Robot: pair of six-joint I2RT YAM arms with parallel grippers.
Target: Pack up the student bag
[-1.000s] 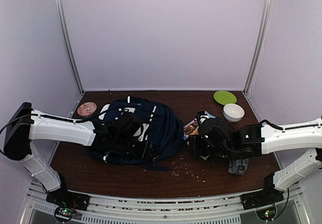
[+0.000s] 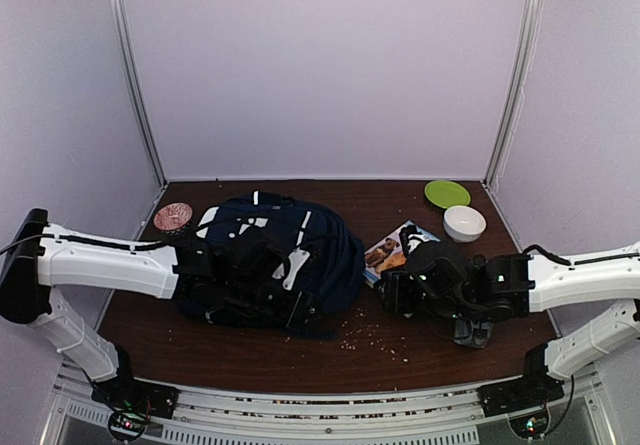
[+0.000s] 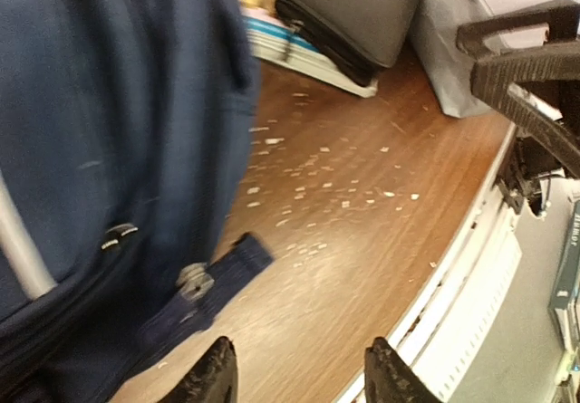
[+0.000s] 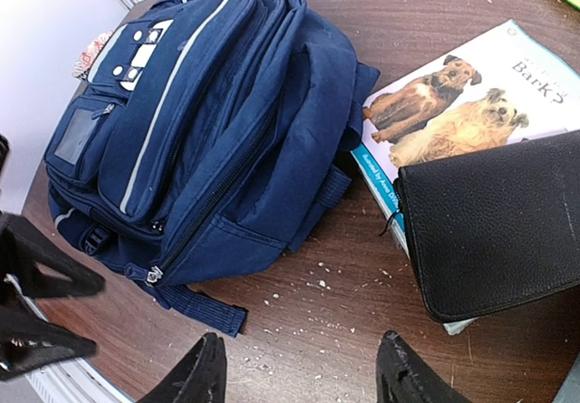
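Observation:
A navy backpack (image 4: 199, 122) lies on its back at the left of the table, its zipper pull (image 4: 154, 274) and a loose strap (image 3: 231, 272) at the front edge. My left gripper hangs over that front corner, fingers apart, nothing between them. My right gripper stands open over bare table right of the backpack. A book with dogs on it (image 4: 435, 113) lies beside the backpack, partly under a black case (image 4: 489, 222). A grey pouch (image 3: 439, 68) lies at the right near the front edge.
A green plate (image 2: 447, 192) and white bowl (image 2: 464, 222) stand at the back right, a red patterned dish (image 2: 173, 215) at the back left. Bare table with scattered light bits (image 2: 360, 345) lies in the front middle.
My left gripper has moved slightly right and toward the front edge. The right arm has shifted slightly to the right. The objects look unmoved.

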